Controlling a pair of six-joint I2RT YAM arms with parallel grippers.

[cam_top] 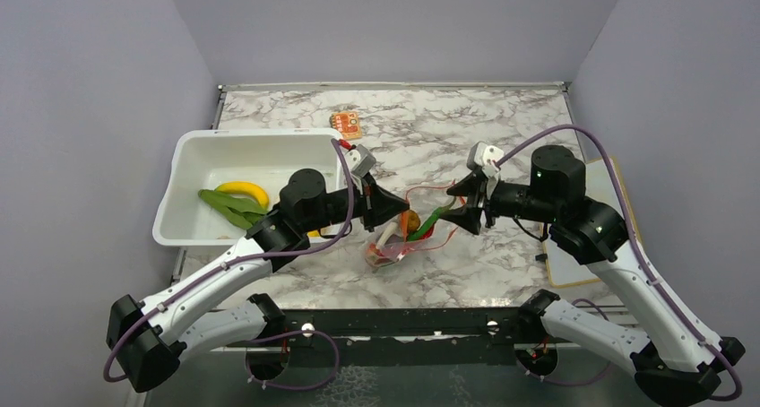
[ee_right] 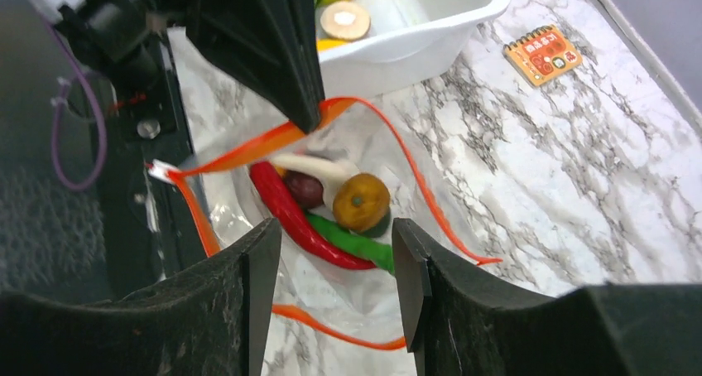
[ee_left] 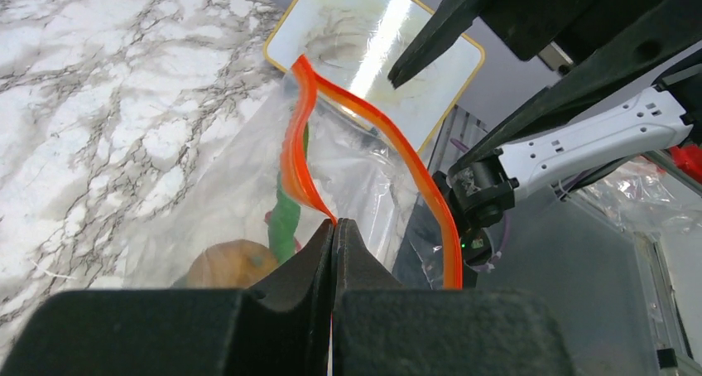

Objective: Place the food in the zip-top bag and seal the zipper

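Note:
The clear zip bag (cam_top: 390, 253) lies mid-table with its orange-edged mouth open; inside are a red pepper (ee_right: 308, 231), a green vegetable (ee_right: 352, 243), a brown round item (ee_right: 361, 200) and a white piece (ee_right: 310, 165). My left gripper (cam_top: 401, 205) is shut on the orange bag edge (ee_left: 302, 165), pinched at the fingertips (ee_left: 335, 235). My right gripper (cam_top: 455, 208) is open above the bag's right side, nothing visible between its fingers.
A white bin (cam_top: 184, 156) at left holds a banana (cam_top: 246, 188), leafy greens and other food. An orange card (cam_top: 346, 125) lies behind. A white board (cam_top: 574, 264) is at right. The back of the table is clear except for the orange card.

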